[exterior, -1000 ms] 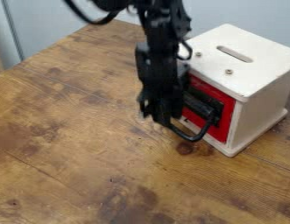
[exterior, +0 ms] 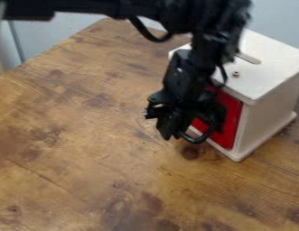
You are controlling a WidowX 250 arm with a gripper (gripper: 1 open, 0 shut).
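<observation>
My black gripper [exterior: 166, 119] hangs low in front of a white wooden box [exterior: 265, 99] with a red front panel [exterior: 227, 126], at the right of the camera view. The gripper's body covers much of the red panel. Its fingertips are small and dark, and whether anything is between them is hard to make out; it appears shut.
The wooden table [exterior: 67, 162] is bare to the left and in front. A pale wall stands behind, and the box top has a slot and small round fittings, partly hidden by my arm.
My arm's upper part has swung across over the box top, covering more of it. The gripper has shifted slightly, staying by the red front. The box looks unmoved.
</observation>
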